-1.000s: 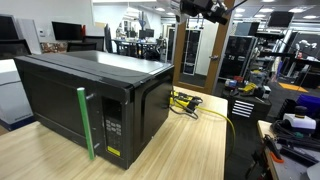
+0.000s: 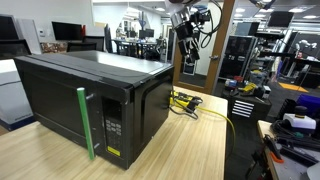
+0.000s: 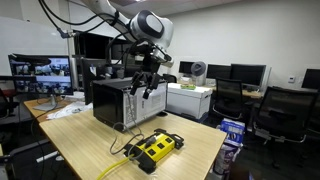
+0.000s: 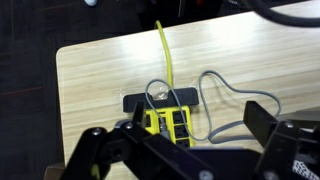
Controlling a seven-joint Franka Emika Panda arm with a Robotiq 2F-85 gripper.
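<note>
My gripper hangs open above the table, its fingers apart and empty. Beneath it in the wrist view, a yellow and black power strip (image 4: 168,122) lies on the wood, with a yellow cable (image 4: 166,55) and a grey cord (image 4: 232,90) by it. Exterior view 2 has the same power strip (image 3: 155,150) on the near part of the tabletop, well below the gripper. A black microwave (image 2: 70,100) stands on the table with a green strip (image 2: 85,123) upright on its front.
Bare wooden tabletop (image 2: 185,150) lies in front of the microwave and round the power strip. The yellow cable runs off over the table. Office chairs (image 3: 285,120) and monitors (image 3: 50,70) stand beyond the table.
In exterior view 1 the arm has swung from nearly level to pointing downward, and its gripper end sits lower. The microwave and power strip have stayed put.
</note>
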